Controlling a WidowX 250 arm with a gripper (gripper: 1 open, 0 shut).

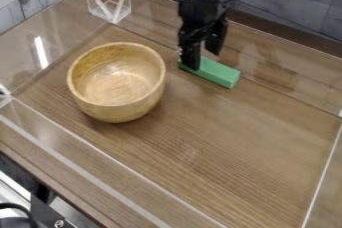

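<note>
A black robot arm reaches down from the top centre to a green block (218, 75) lying on the wooden table (227, 162). Its open gripper (201, 54) is low at the left part of the block, with the fingers partly hidden by the arm's dark body. Whether they touch the block is too small to tell.
A large tan bowl (116, 79) stands to the left of the block. A clear plastic object (110, 5) is at the upper left. The front and right of the table are clear.
</note>
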